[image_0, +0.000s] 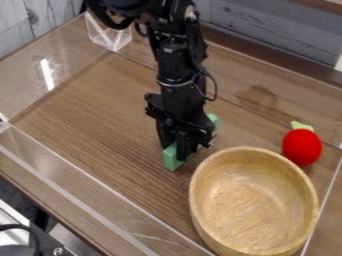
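The black arm hangs over the middle of the table, its gripper (179, 142) low and shut on a green object (171, 156) that shows below and between the dark fingers. A second bit of green shows behind the gripper at its right; whether it is the same object I cannot tell. The gripper is just up and left of a wooden bowl (254, 205).
A red tomato-like object (302, 148) with a green top lies at the right, behind the bowl. A clear container (111, 30) stands at the back left. The left of the wooden table (80, 120) is otherwise clear.
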